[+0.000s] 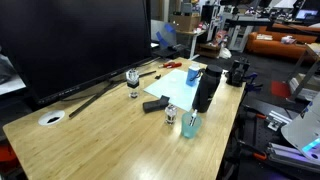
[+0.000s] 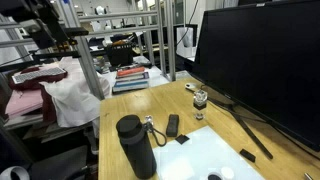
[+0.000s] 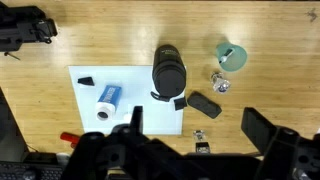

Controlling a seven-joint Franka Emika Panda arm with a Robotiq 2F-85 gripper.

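Note:
My gripper is open high above the table in the wrist view, its black fingers set wide apart with nothing between them. Below it stands a black cylindrical bottle (image 3: 168,72), also near in exterior view 2 (image 2: 136,146). A teal cup (image 3: 232,57) holds something pale, and a small clear-and-white item (image 3: 220,83) is close to it. The black oblong block (image 3: 204,105) lies beside the white sheet (image 3: 150,116). On that sheet's left part is a blue-and-white cup (image 3: 107,102). No object touches the gripper.
A large black monitor (image 1: 85,45) lines the table's far side. Another small silvery item (image 1: 132,82) stands before it. A black clamp-like device (image 3: 28,30) sits at the table edge, and a red item (image 3: 70,138) lies beyond the sheet. Bare wood (image 1: 95,140) is free.

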